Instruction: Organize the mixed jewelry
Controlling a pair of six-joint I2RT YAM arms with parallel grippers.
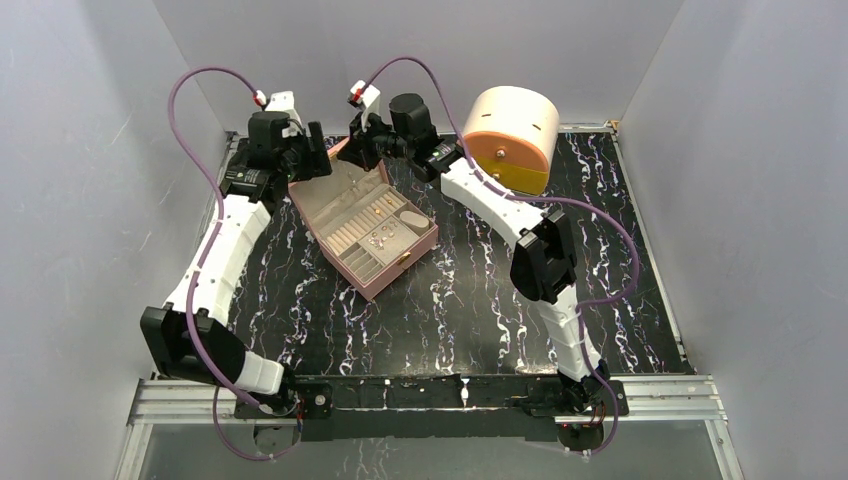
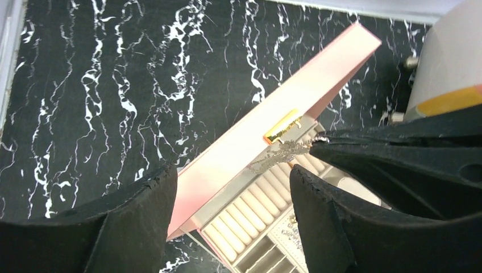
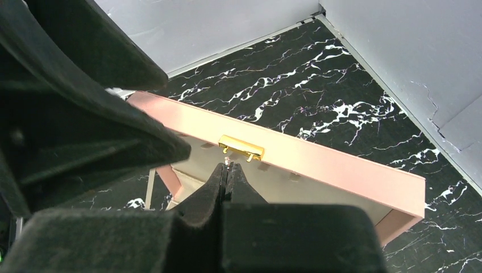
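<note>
A pink jewelry box [image 1: 385,270] stands open, its lid raised at the back, with ring rolls, compartments and small jewelry inside. Its gold clasp [image 3: 241,145] sits on the lid's edge. My left gripper is open above the lid with nothing between its fingers. My right gripper is shut at the lid edge beside the clasp, a small shiny bit at its tips; in the left wrist view a fine silvery chain [image 2: 278,154] appears by those tips, whether held I cannot tell.
A rounded cream and orange case [image 1: 510,130] with two knobs stands at the back right. The marble surface is clear at the front and right. Both arms are close together over the box, near the back wall.
</note>
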